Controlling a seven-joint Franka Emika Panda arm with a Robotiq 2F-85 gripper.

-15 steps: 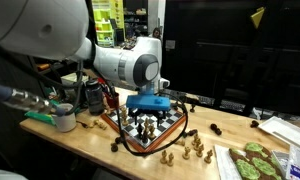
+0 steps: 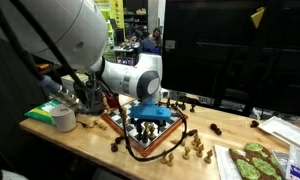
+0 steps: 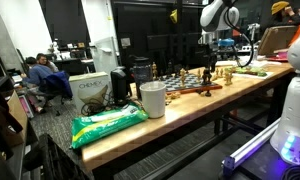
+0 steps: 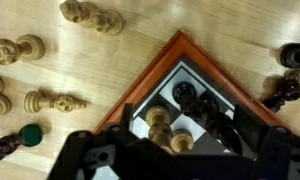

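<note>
My gripper stands open over a corner of the chessboard (image 4: 173, 55), which has a brown wooden border. Between and just ahead of the fingers are dark chess pieces (image 4: 186, 95) and a light wooden piece (image 4: 159, 125) on the board. In the wrist view the fingers stand apart, and no piece is visibly pinched. From the first exterior view, the gripper (image 2: 148, 125) points down at the near part of the board, hiding some pieces. The second exterior view shows the gripper (image 3: 207, 75) low, close to the pieces.
Loose light pieces (image 4: 93, 17) and dark pieces (image 4: 293, 56) lie on the table around the board. A white mug (image 2: 63, 119) and a green bag (image 3: 108, 124) are at one end. A green-patterned mat (image 2: 252, 163) and a white tray (image 2: 285, 131) occupy the other.
The arm has come down slightly, with its upper links swinging lower in view. The gripper now sits a little closer to the board's near pieces. The pieces look unmoved.
</note>
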